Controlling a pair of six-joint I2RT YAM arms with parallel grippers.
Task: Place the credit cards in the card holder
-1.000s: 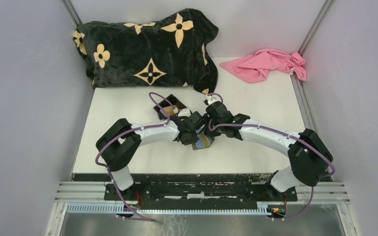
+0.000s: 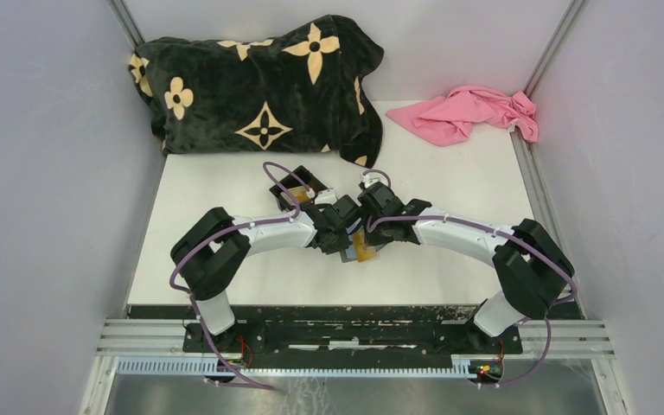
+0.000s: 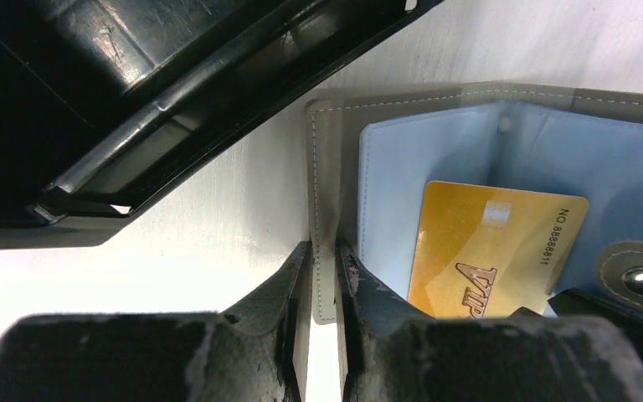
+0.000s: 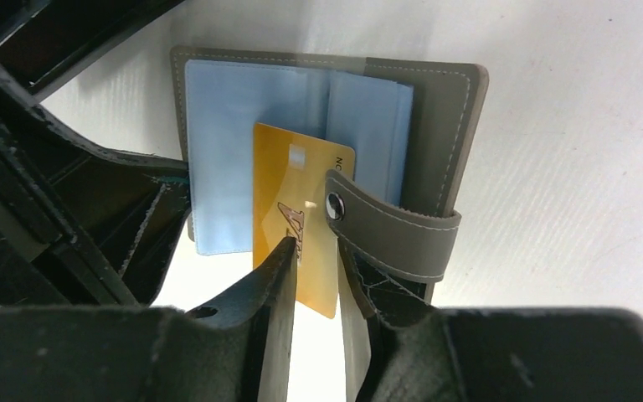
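The grey card holder (image 3: 331, 134) lies open on the table with blue sleeves (image 4: 226, 167). A gold card (image 4: 293, 201) sits on the blue sleeves, its lower end sticking out past them in the right wrist view, partly under the snap strap (image 4: 402, 239). My left gripper (image 2: 339, 238) is shut on the left edge of the card holder. My right gripper (image 2: 367, 232) is part open over the gold card's lower part, beside the strap; whether it touches the card is unclear.
A black tray (image 2: 281, 186) (image 3: 75, 134) with gold cards stands just behind the left gripper. A dark patterned pillow (image 2: 225, 86) lies at the back, a pink cloth (image 2: 450, 117) at back right. The table's front and sides are clear.
The right arm has shifted slightly, its elbow drawing back to the left, and more of the gold card shows in the top view. The left arm is almost still.
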